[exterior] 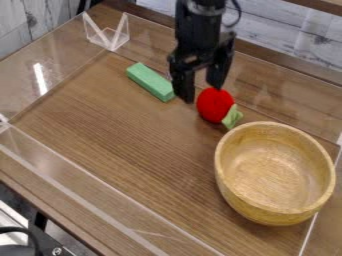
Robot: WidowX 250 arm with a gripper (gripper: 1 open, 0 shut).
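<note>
My black gripper (198,70) hangs from the top centre, open, its fingertips above and slightly left of a red object with a green tip (215,104), likely a toy vegetable. A green block (151,80) lies left of the gripper. A large yellow bowl (274,172) sits at the lower right.
A clear or white wire-like container (107,30) stands at the upper left. The wooden table (107,160) is bare across the left and lower middle. A dark cable lies at the bottom left corner.
</note>
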